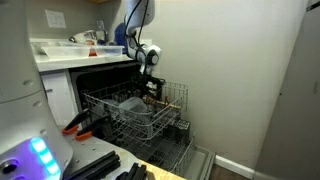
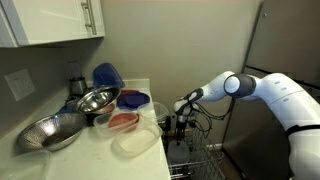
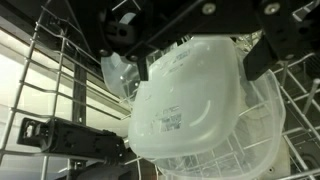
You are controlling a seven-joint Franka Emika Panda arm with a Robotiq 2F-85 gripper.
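Observation:
In the wrist view, a frosted translucent plastic container [image 3: 185, 105] lies in the wire dishwasher rack [image 3: 300, 115], below my gripper. The two dark fingers stand wide apart, one on either side of the container's near part, and I see no clear grip on it. A second clear container [image 3: 255, 140] lies under and beside the first. From outside, my gripper [image 1: 150, 84] points down into the upper rack [image 1: 165, 125], where a pale container [image 1: 133, 104] shows.
On the counter [image 2: 100, 155] stand a metal colander [image 2: 52, 132], a steel bowl [image 2: 98, 99] and clear tubs [image 2: 137, 140]. Rack wires surround the gripper closely. The lower rack [image 1: 175, 160] is pulled out and looks mostly empty.

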